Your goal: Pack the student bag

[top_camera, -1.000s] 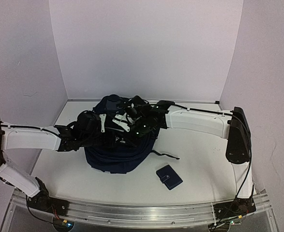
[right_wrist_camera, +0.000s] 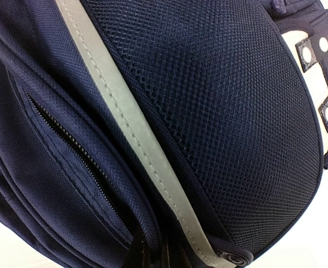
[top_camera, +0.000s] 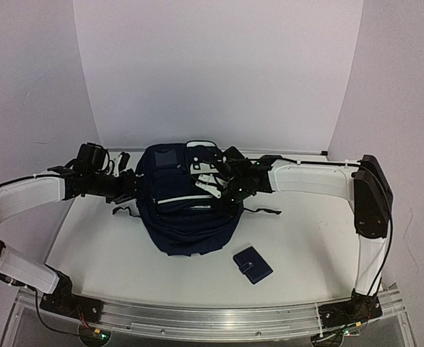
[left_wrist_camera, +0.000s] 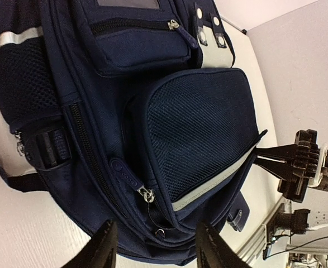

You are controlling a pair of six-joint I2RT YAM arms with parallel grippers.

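Observation:
A dark navy student bag [top_camera: 197, 237] lies on the white table, with a mesh front pocket [left_wrist_camera: 203, 111] edged by a grey strip. At the pocket's right end, my right gripper is shut on the bag's fabric edge [right_wrist_camera: 144, 215]; its fingertips are partly hidden by the cloth. My left gripper stands open at the bag's left side, nothing between its fingers. Below it a zipper pull [left_wrist_camera: 147, 194] shows. A small navy notebook [top_camera: 253, 264] with a clasp lies on the table, front right of the bag.
Loose straps [top_camera: 262, 211] stick out on both sides of the bag. Table space to the right and front left is clear. Grey walls stand at the back and sides, and a metal rail [top_camera: 212, 318] runs along the front.
My left gripper has drawn back leftwards from over the bag's front. The right gripper has moved right, and the bag has shifted right with it. The notebook has stayed put.

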